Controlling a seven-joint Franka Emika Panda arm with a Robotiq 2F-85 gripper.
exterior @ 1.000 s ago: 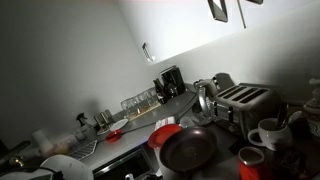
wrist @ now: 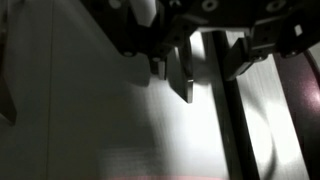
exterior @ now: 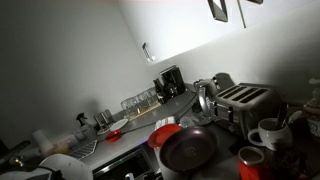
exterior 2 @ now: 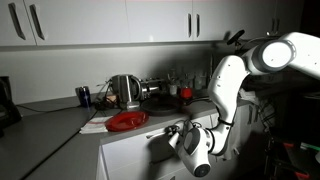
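Note:
My gripper stands open in the wrist view, with its fingers [wrist: 183, 72] apart and no object visible between them. Below them lie a pale flat panel [wrist: 120, 120], a dark gap [wrist: 236, 120] and a light strip [wrist: 265, 110] running along the gap. Whether the fingertips touch any of these cannot be made out. From exterior view 2, the gripper [exterior 2: 174, 136] is low at the front of the white cabinets [exterior 2: 125, 160], just below the counter edge. The dark frying pan [exterior: 190, 148] rests on the counter above.
A red plate [exterior 2: 126, 122] lies near the counter's front edge, left of the pan. Behind are a kettle [exterior 2: 127, 90] and a toaster [exterior: 243, 104]. A red mug [exterior: 253, 163] and a white mug [exterior: 271, 133] stand nearby. The left counter [exterior 2: 50, 145] has bare room.

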